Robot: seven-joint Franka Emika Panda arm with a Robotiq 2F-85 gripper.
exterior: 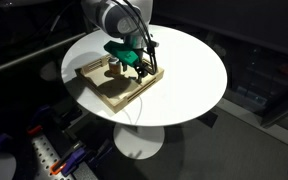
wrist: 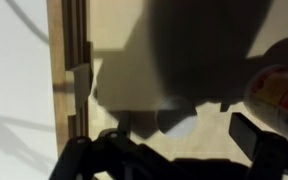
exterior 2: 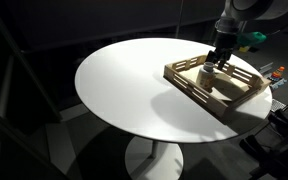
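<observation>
A small round white object (wrist: 177, 118), like a cap, lies on the floor of the wooden crate (exterior 2: 222, 108). My gripper is open above it, with one finger to each side in the wrist view. Whether the fingertips are level with it cannot be told. Close beside the gripper stands an upright jar (exterior 2: 206, 77) with an orange-brown label and a pale top. In the wrist view this jar shows at the right edge, near the right finger (wrist: 247, 133). From exterior view 1 the gripper (exterior: 132, 70) hides most of the white object.
Low slatted walls (wrist: 72, 70) surround the crate floor. The crate sits near one side of a round white table (exterior: 189, 80), whose remaining top is clear. Apart from the jar and the white object, the crate looks empty.
</observation>
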